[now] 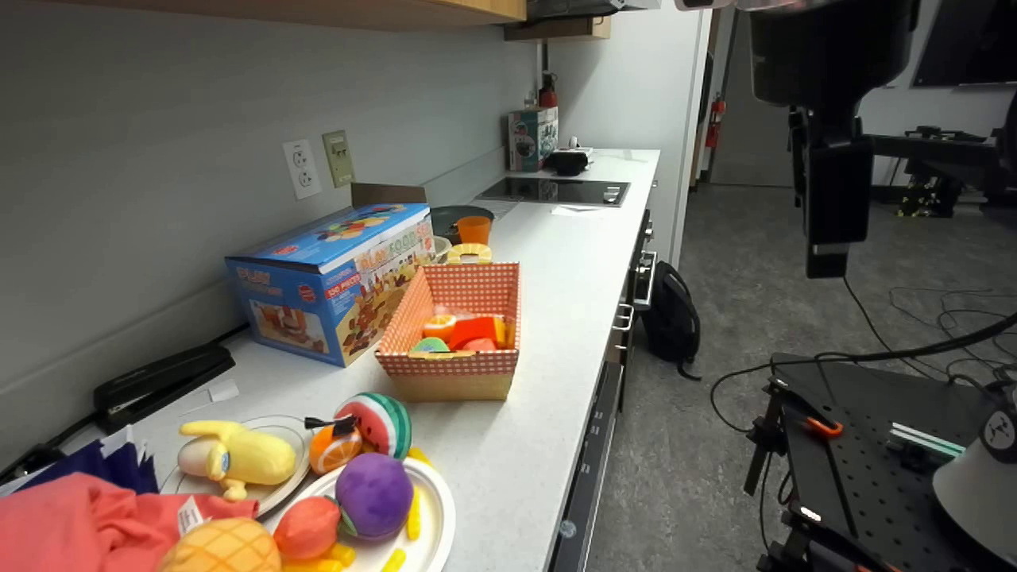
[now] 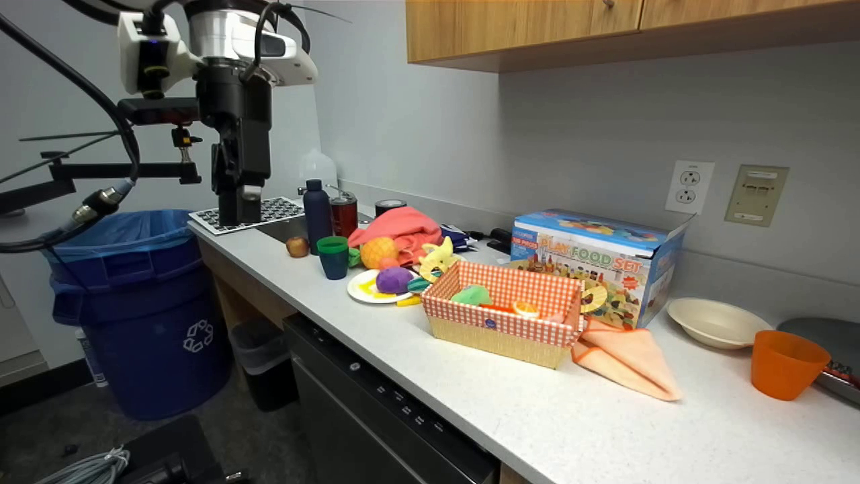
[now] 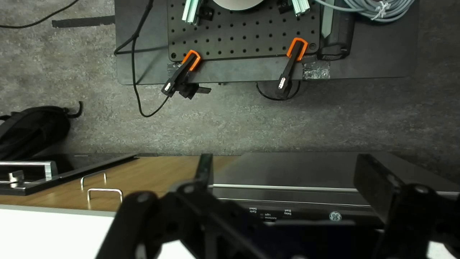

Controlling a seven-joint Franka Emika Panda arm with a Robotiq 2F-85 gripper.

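High in the air, clear of the counter, my gripper stands open; the wrist view shows a wide gap between its fingers with nothing held. A red-checked basket [image 1: 448,390] on the counter holds several toy food pieces. On a white plate [image 1: 440,515] lie a purple toy fruit [image 1: 373,496], a red one [image 1: 307,526] and yellow pieces. Beside it a second plate [image 1: 295,434] carries a yellow banana plush [image 1: 253,456]. A watermelon toy [image 1: 386,423] and an orange toy [image 1: 334,448] sit close to both plates.
Against the wall stands a play food box [image 2: 596,258]. An orange cup [image 2: 788,364], a beige bowl [image 2: 717,321] and a peach cloth [image 2: 630,359] occupy the counter beyond the basket. A green cup [image 2: 332,258] and dark bottle [image 2: 318,211] stand near the sink. The counter's front strip is bare.
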